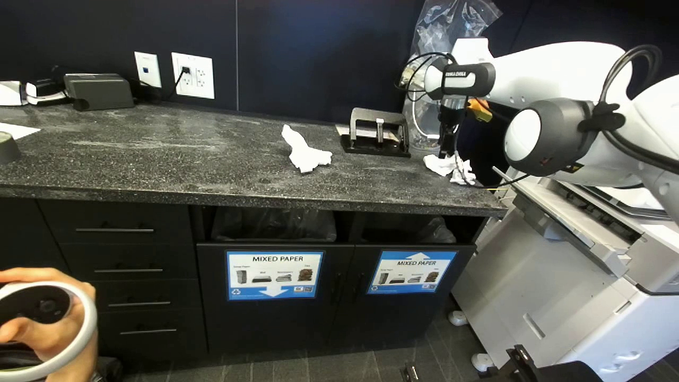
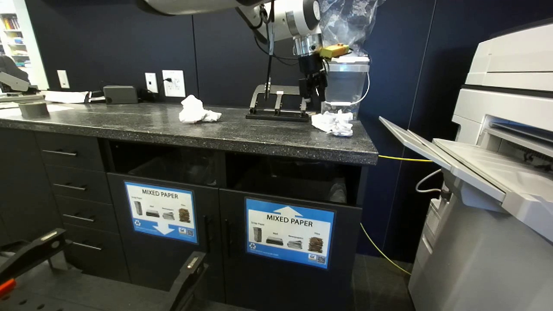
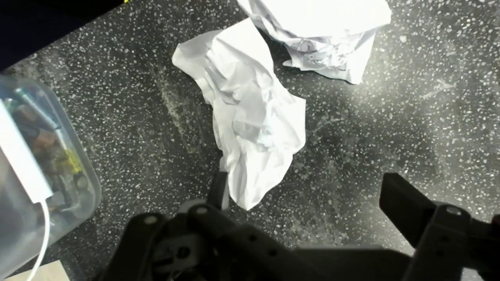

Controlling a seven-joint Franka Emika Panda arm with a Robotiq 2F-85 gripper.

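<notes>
Two crumpled white papers lie close together near the counter's right end; in the wrist view one paper (image 3: 255,112) is at the centre and the other paper (image 3: 328,28) at the top edge. My gripper stands open over the counter, its fingers wide apart. The central paper's lower tip is beside the left finger (image 3: 218,189); whether they touch I cannot tell. Exterior view 2 has the gripper (image 2: 313,96) pointing down just above the right-hand paper (image 2: 334,123). Farther left on the counter sits a separate crumpled paper (image 1: 304,153).
Behind the gripper stands a clear plastic bin (image 2: 344,83), close to it. A black hole punch (image 1: 379,137) is to its left. The counter's front edge (image 1: 382,202) is near, above two open bin slots. A printer (image 1: 560,274) stands at right.
</notes>
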